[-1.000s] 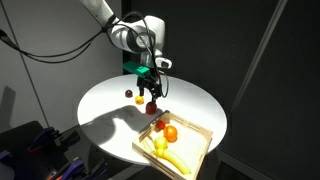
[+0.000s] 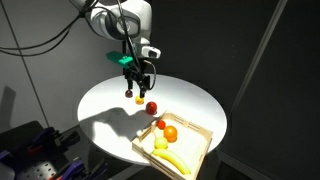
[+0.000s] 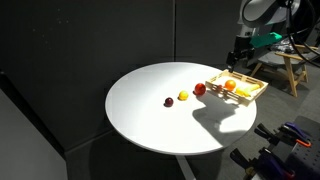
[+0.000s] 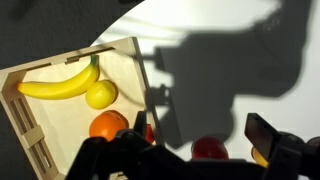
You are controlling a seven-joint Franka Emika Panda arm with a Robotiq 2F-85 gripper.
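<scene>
My gripper hangs open above the table, with nothing between its fingers. Below it in the wrist view, a red round fruit (image 4: 209, 148) shows in the gap. A yellow-orange fruit (image 4: 260, 157) is partly covered by the right finger. On the white table in the first exterior view are the red fruit (image 2: 151, 108), the yellow-orange one (image 2: 140, 100) and a dark plum-like fruit (image 2: 129, 93). The wooden tray (image 4: 138, 68) holds a banana (image 4: 62, 84), a lemon-like yellow fruit (image 4: 101, 95), an orange (image 4: 108, 125) and a small red fruit (image 2: 161, 125).
The tray stands at the edge of the round white table (image 3: 140, 120), its low walls rising around the fruit. Bare tabletop lies left of the loose fruits in the second exterior view. The arm's shadow falls over part of the table.
In the first exterior view the arm has moved left, away from the tray side and towards the loose fruits. The fruits and tray stay where they were.
</scene>
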